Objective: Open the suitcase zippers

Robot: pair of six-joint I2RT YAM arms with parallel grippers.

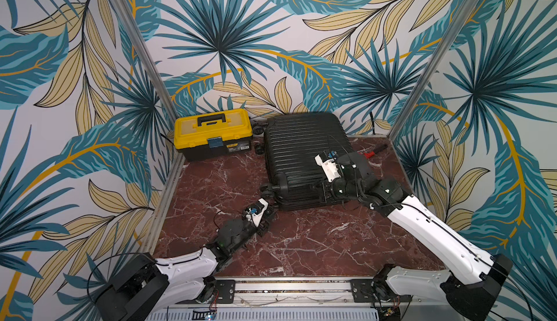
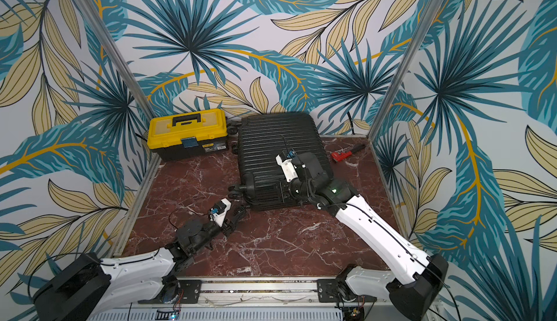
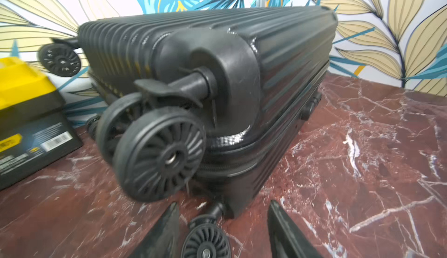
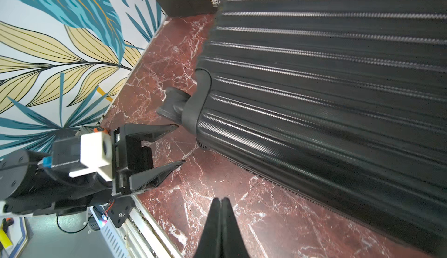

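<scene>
A black ribbed suitcase (image 1: 304,152) lies flat on the marble table, wheels toward the left. Near its front-left corner my left gripper stands part open, empty, facing a caster wheel (image 3: 160,153); the zipper seam (image 3: 279,127) runs along the side. Above the suitcase's front part, my right gripper is shut with nothing visible between its fingers. The right wrist view shows the front zipper edge (image 4: 279,183) below the ribbed shell. Zipper pulls cannot be made out.
A yellow-lidded toolbox (image 1: 211,129) stands at back left, beside the suitcase. A red tool (image 2: 342,154) lies right of it. The front and left parts of the table (image 2: 174,187) are mostly clear.
</scene>
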